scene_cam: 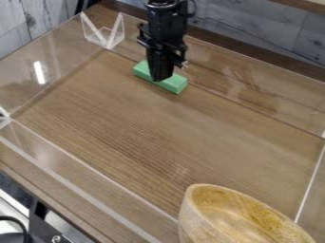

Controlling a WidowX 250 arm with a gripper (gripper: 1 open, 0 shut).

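My black gripper (160, 65) reaches down from the top of the view over a green block (170, 83) on the wooden table (152, 142). Its tip covers part of the block's middle. Whether the fingers are open or shut on the block is too small and dark to tell.
A tan bowl-like container (237, 220) sits at the bottom right. Clear plastic pieces stand at the top left and at the left edge. Walls border the back, and dark cables hang past the table's lower-left edge. The middle and right of the table are otherwise clear.
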